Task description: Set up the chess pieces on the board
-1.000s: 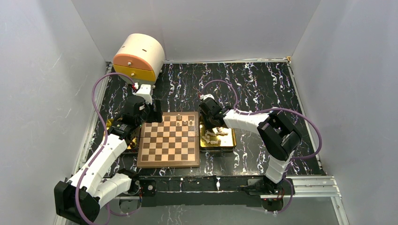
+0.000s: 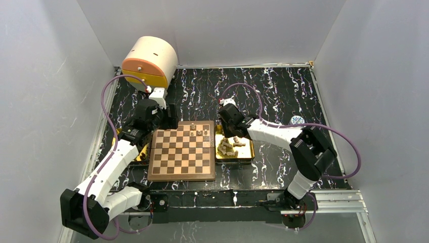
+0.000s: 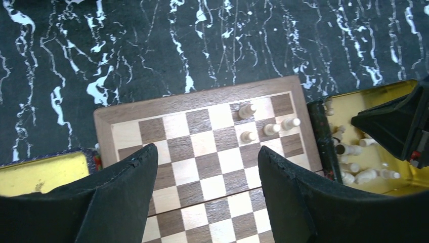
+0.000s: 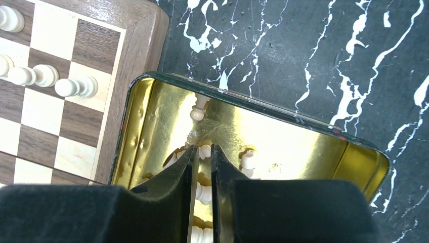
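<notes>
The wooden chess board (image 2: 181, 177) lies mid-table. Several white pieces stand upright near its far right corner, among them a taller piece (image 3: 247, 111) and a short pawn (image 3: 248, 136). Over the far left part of the board is my left gripper, its fingers wide apart and empty. A gold tray (image 4: 296, 139) adjoins the board's right side, with loose white pieces lying in it, such as one near its far wall (image 4: 198, 107). My right gripper is above this tray, slightly open. Through its narrow gap, white pieces (image 4: 204, 193) show; none is clearly held.
A second gold tray (image 3: 43, 172) sits left of the board, partly hidden by the left arm. At the back left stands a cream bin with drawers (image 2: 152, 55). A small round white item (image 2: 297, 120) lies at right. Marble table (image 2: 275, 162) is otherwise clear right of the tray.
My right arm has shifted slightly to the right over the tray. The left gripper has moved a little right and away from the front. The pieces on the board look unmoved.
</notes>
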